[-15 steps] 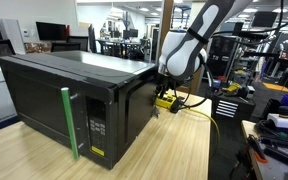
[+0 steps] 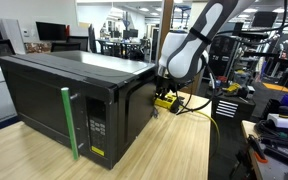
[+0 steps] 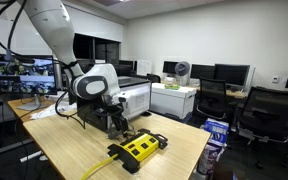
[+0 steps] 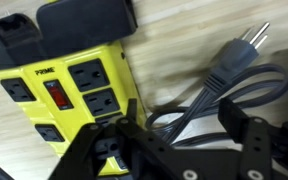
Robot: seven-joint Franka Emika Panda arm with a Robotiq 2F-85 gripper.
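Observation:
A black plug with metal prongs point(image 4: 234, 60) lies on the wooden table in the wrist view, its looped black cord running down between my fingers. To its left is a yellow power strip point(image 4: 74, 100) with black outlets and a red switch. My gripper is open, its black fingers apart on either side of the cord. The gripper points down close to the table, beside the yellow strip point(image 3: 139, 150) in exterior view 2. Exterior view 1 shows the arm point(image 2: 182, 58) past the far end of the black microwave point(image 2: 79, 105), with the fingertips too small to read.
The microwave, with a green strip point(image 2: 70, 123) at its front, fills the left of exterior view 1. A yellow cable point(image 2: 212, 120) trails off the table. Bare wood point(image 2: 174, 148) lies in front of the microwave.
The arm has shifted slightly near the yellow power strip. The microwave and the strip show no clear movement.

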